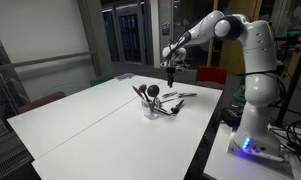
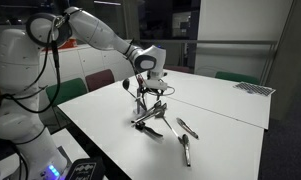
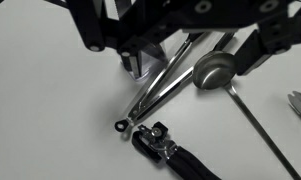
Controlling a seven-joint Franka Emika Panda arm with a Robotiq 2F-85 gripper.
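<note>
My gripper is above the utensils, its two dark fingers spread wide along the top of the wrist view with nothing held between them. Below it, a steel ladle [image 3: 216, 70] lies with its handle toward the lower right. Beside the ladle are metal tongs [image 3: 162, 92], and a can opener [image 3: 158, 142] with black handles sits nearer the bottom. Partly hidden by the gripper, a clear container [image 3: 142, 66] shows; in exterior view 1 the container [image 1: 150, 107] has dark-headed utensils standing in it.
More metal utensils [image 2: 187, 150] lie apart on the white table [image 2: 235, 125], right of the cluster in exterior view 2. Wide stretches of table are bare. Chairs, including a red one [image 1: 212, 75], stand around its edges.
</note>
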